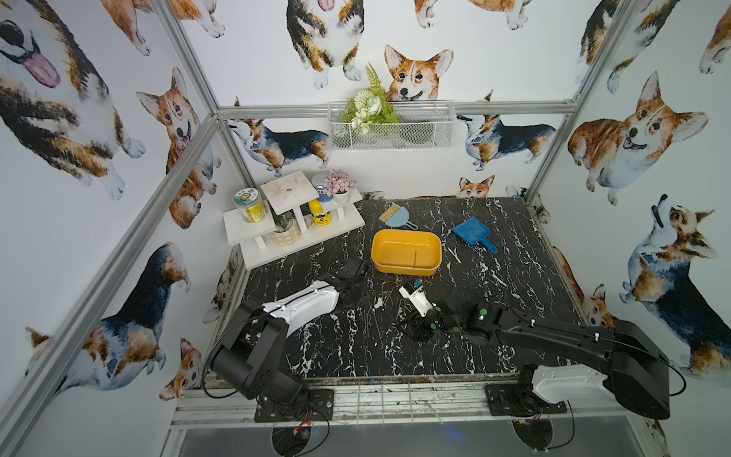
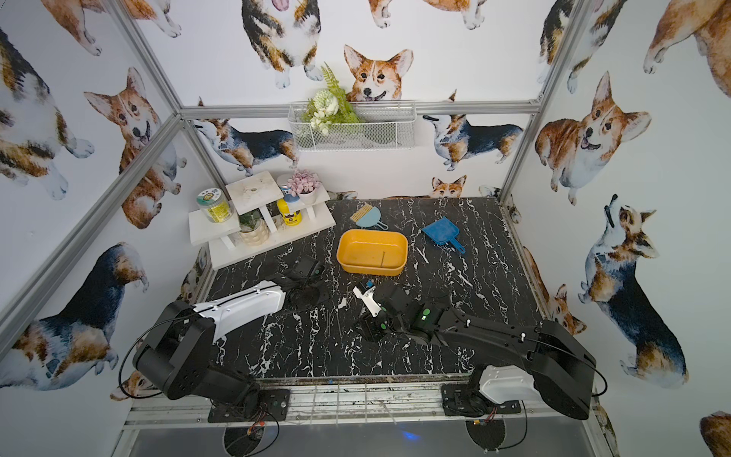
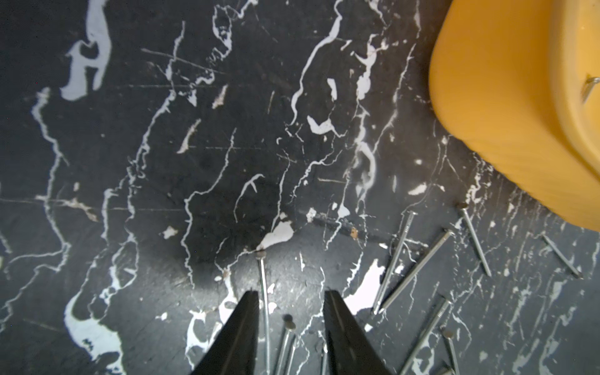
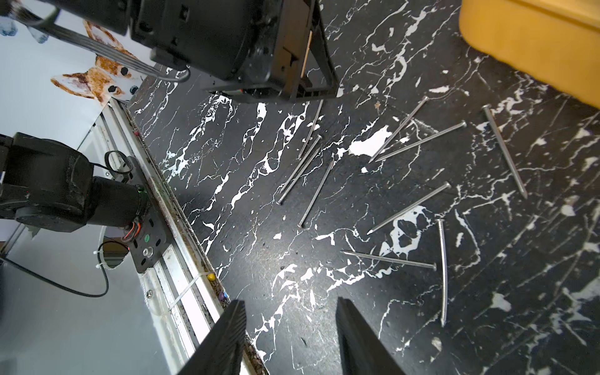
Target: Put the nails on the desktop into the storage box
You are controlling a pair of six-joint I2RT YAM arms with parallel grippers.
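Observation:
The storage box is a yellow tub (image 1: 407, 268) in the middle of the black marbled desk. In the left wrist view, one nail (image 3: 587, 87) shows inside it. My left gripper is left of the box's near side, fingers parted and empty, above a nail (image 3: 263, 293) and others at the lower edge. My right gripper stands nearer the front, also open with nothing between its fingers. Several loose nails lie ahead of it in the right wrist view, among them a pair nearly touching at their tips, one nail (image 4: 390, 258) and another nail (image 4: 443, 268); beyond is a nail (image 4: 505, 150).
A blue dustpan (image 1: 473, 232) and a small brush (image 1: 391, 212) with a light-blue pan lie behind the box. The white shelf (image 1: 304, 232) fills the back left. In the right wrist view the left arm (image 4: 250, 50) hangs close over the nails.

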